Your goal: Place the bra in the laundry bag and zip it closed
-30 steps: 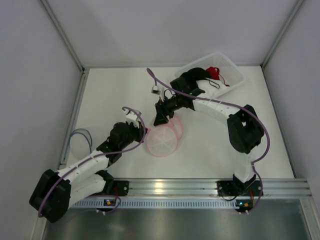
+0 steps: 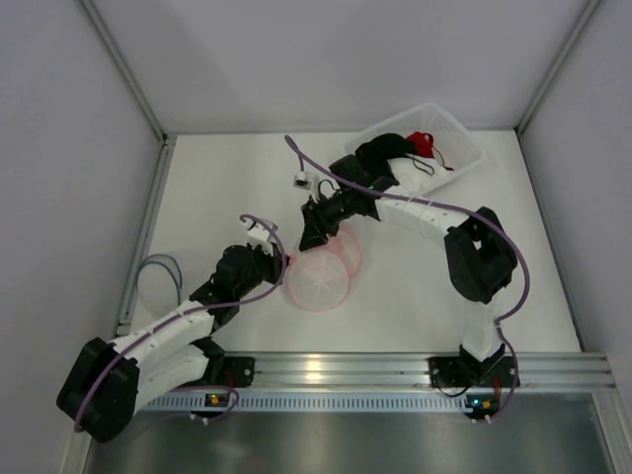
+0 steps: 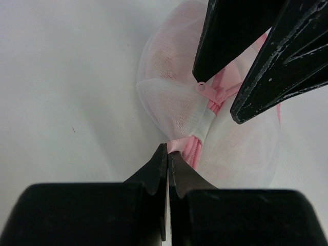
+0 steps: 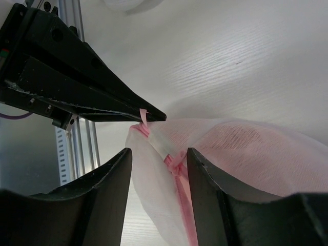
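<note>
The laundry bag [image 2: 319,281], white mesh with pink trim, lies mid-table, partly under my right gripper [image 2: 314,239]. In the left wrist view, my left gripper is shut on the pink tab [image 3: 178,144] at the end of the bag's zip. The right gripper's two fingers stand apart on either side of the pink zip pull [image 3: 207,92]. From the right wrist view, that pull [image 4: 177,160] lies close to the inner side of one finger [image 4: 197,169], and contact cannot be told. No bra can be made out through the mesh.
A white basket [image 2: 464,138] at the back right holds black, white and red garments [image 2: 423,145]. At the left edge lies a pale round item with a grey-green rim [image 2: 158,281]. The table's back left and right side are clear.
My right gripper has shifted slightly left and toward the front over the bag. The left arm and the bag look almost unchanged.
</note>
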